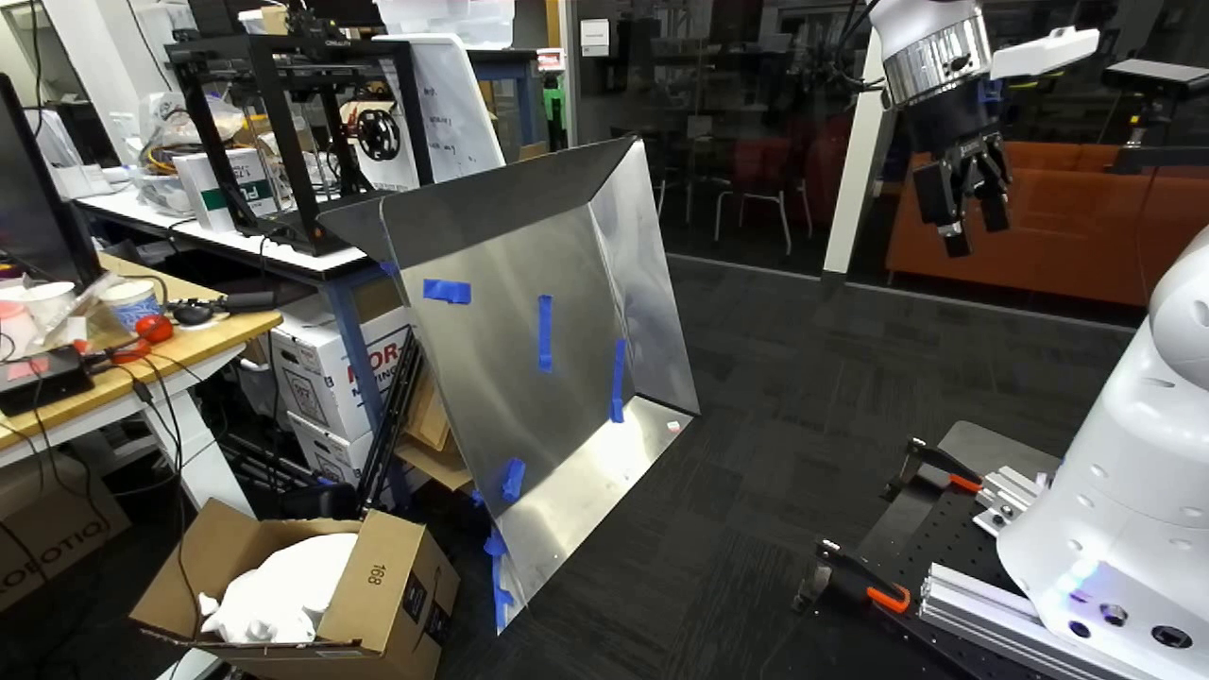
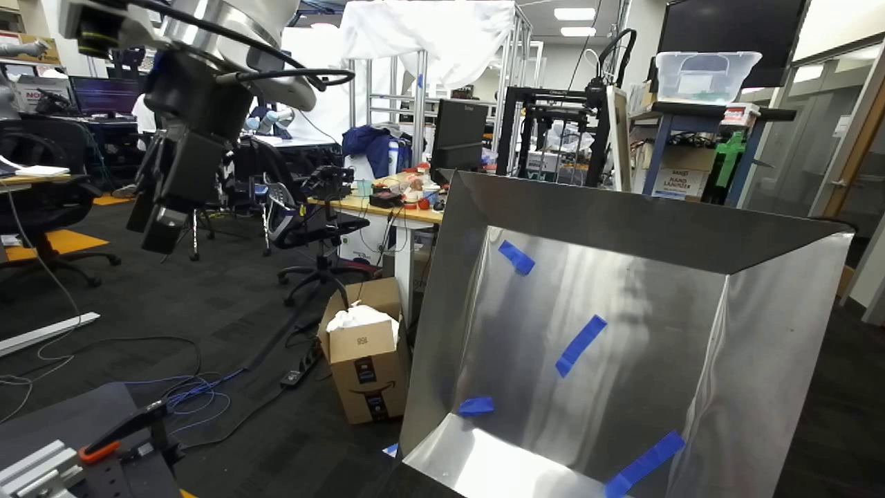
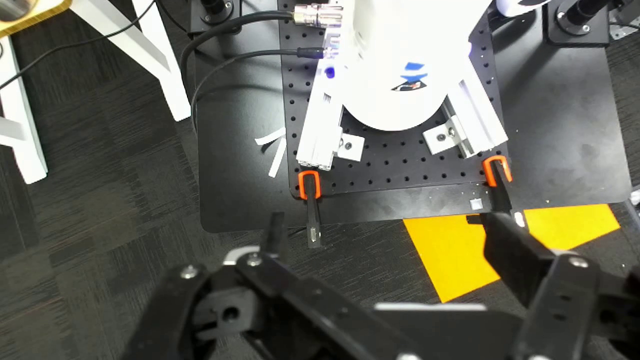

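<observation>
High above the floor in exterior view 1, my gripper (image 1: pixel 977 230) points downward with its black fingers apart. The wrist view shows the same gripper open, with nothing between the fingertips and the base plate and dark floor visible beyond them. A large metal tray with blue tape strips (image 1: pixel 510 363) stands tilted, well to the left of the gripper in that exterior view. From exterior view 2, the metal tray (image 2: pixel 531 299) appears at the right, apart from my gripper (image 2: pixel 157 224) at the upper left.
A cardboard box (image 1: pixel 397 578) holding white cloth sits on the floor. A cluttered wooden desk (image 1: pixel 244 323) and a black frame machine (image 1: pixel 297 136) stand beyond. Clamps with orange pads (image 3: pixel 309 185) grip my base plate (image 3: pixel 240 204). Dark floor between base and tray is clear.
</observation>
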